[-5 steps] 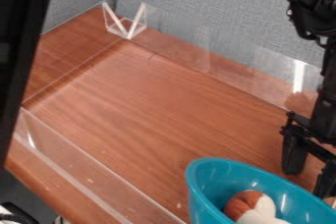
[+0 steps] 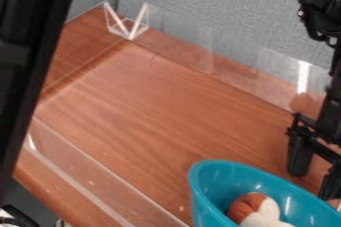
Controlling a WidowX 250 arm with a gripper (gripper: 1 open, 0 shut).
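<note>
The black gripper (image 2: pixel 314 163) is low over the wooden surface at the right edge, its fingers open and pointing down, just above and behind a teal bowl (image 2: pixel 213 181). A ball (image 2: pixel 256 211) with brown and white panels lies inside the bowl at the bottom of the view. I cannot see anything held between the fingers.
Clear low walls edge the wooden surface (image 2: pixel 147 121), with a white corner bracket (image 2: pixel 128 24) at the back left. The middle and left of the surface are free. A large dark part of my arm fills the left edge of the view.
</note>
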